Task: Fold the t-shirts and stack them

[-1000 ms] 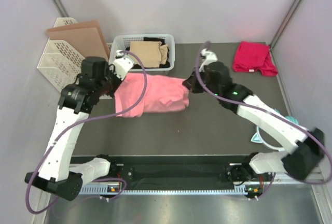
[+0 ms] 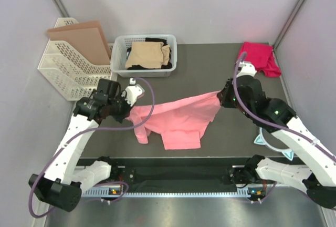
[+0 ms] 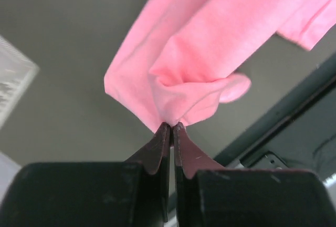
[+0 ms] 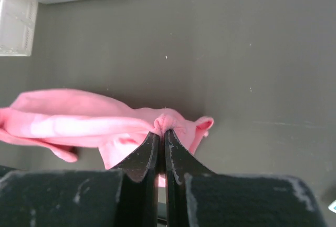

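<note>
A pink T-shirt is stretched across the grey table between my grippers, its lower part spread toward the front edge. My left gripper is shut on its left end, which is bunched at the fingertips. My right gripper is shut on the right end, the cloth pinched in a small fold at the tips.
A white basket with beige and dark cloth stands at the back middle, empty crates with cardboard at back left. A folded red shirt lies at back right. A white-blue item lies at front right.
Both grippers have carried the pink shirt from near the basket toward the table's front.
</note>
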